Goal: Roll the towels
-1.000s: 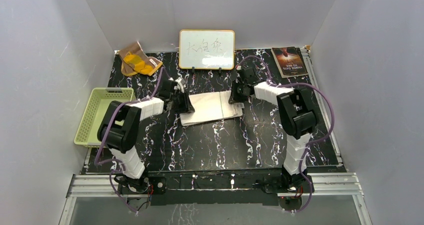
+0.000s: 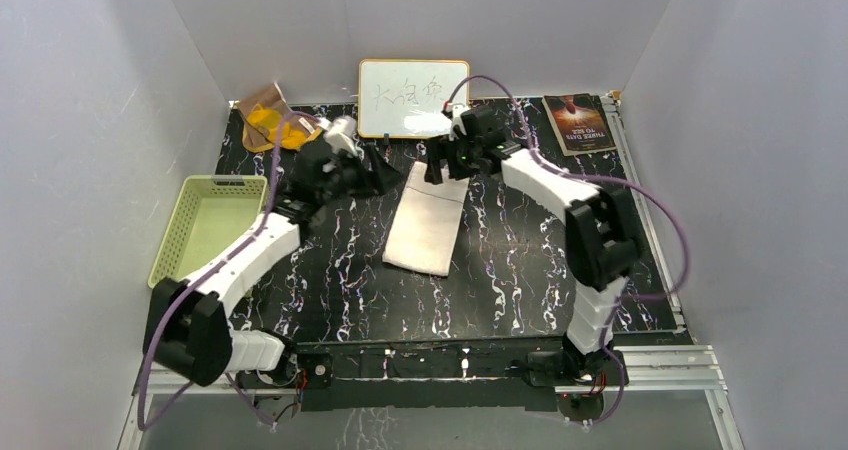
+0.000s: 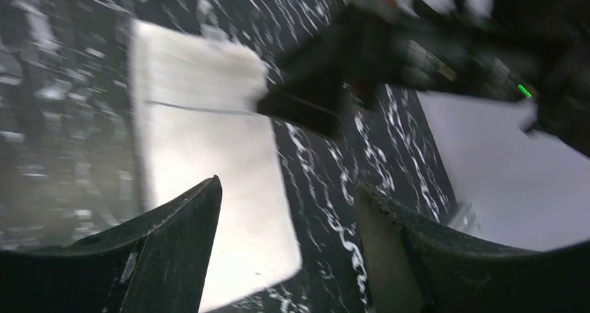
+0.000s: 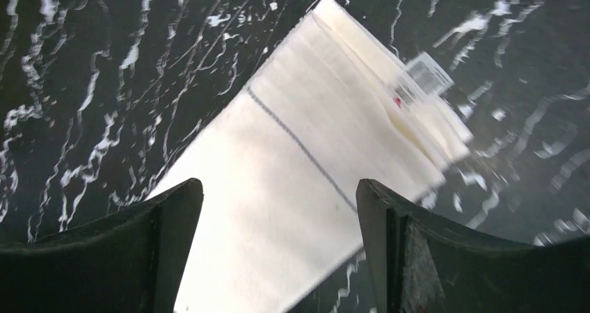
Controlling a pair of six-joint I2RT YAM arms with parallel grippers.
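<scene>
A folded cream towel [image 2: 426, 225] lies flat, its long side running from near to far on the dark marbled table. A thin dark stripe crosses it near the far end, and a white label [image 4: 424, 80] shows by that end's fold. My left gripper [image 2: 392, 172] is open above the table, left of the towel's far end, with nothing between its fingers. Over the far end itself hovers my right gripper [image 2: 437, 175], also open and empty. Its dark fingers [image 4: 163, 233] stand apart with the towel visible beyond them.
On the left stands an empty green basket [image 2: 165, 232]. A brown and yellow bag [image 2: 268, 120] sits at the back left, a whiteboard [image 2: 414, 90] leans at the back, and a book [image 2: 579, 124] rests at the back right. The table in front of the towel is clear.
The towel has turned from lying left-to-right to lying near-to-far. My left gripper moved away from its near end. My right gripper shifted left and back.
</scene>
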